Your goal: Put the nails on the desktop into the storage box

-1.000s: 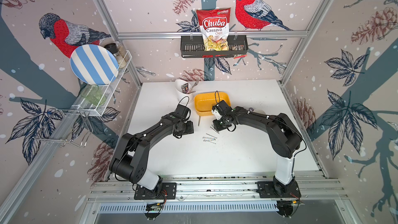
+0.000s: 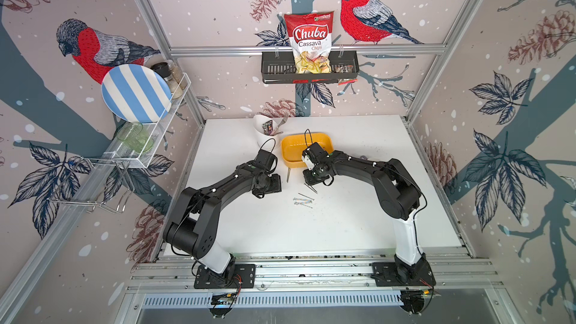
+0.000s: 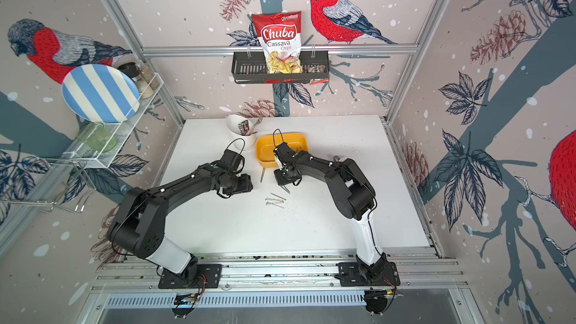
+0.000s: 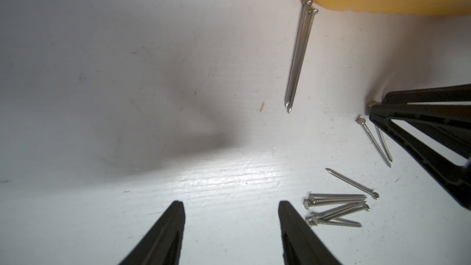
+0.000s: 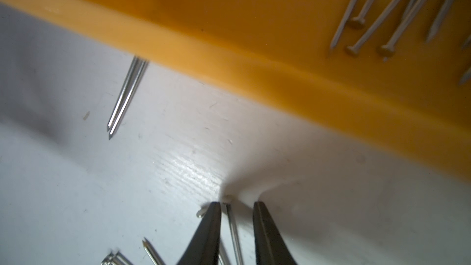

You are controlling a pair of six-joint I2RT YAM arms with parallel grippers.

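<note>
The yellow storage box (image 2: 306, 146) stands at the back of the desk; several nails (image 5: 412, 14) lie inside it. Two long nails (image 4: 298, 54) lie side by side at the box's front wall. Farther forward lies a cluster of several nails (image 4: 338, 208) with a single nail (image 4: 350, 181) beside it. My right gripper is low over another pair, its fingers part open. One nail of the pair (image 5: 234, 230) shows in the gap between its fingers, apart from both; the other (image 5: 201, 212) is partly hidden by the left finger. My left gripper is open and empty above bare desk.
A white container (image 2: 264, 126) with utensils stands back left of the box. The two grippers are close together over the middle of the desk. Free desk (image 2: 372, 222) lies front right.
My right gripper has shifted left, back and down over the pair of nails. The left arm has barely moved, and the nails on the desk look unmoved.
</note>
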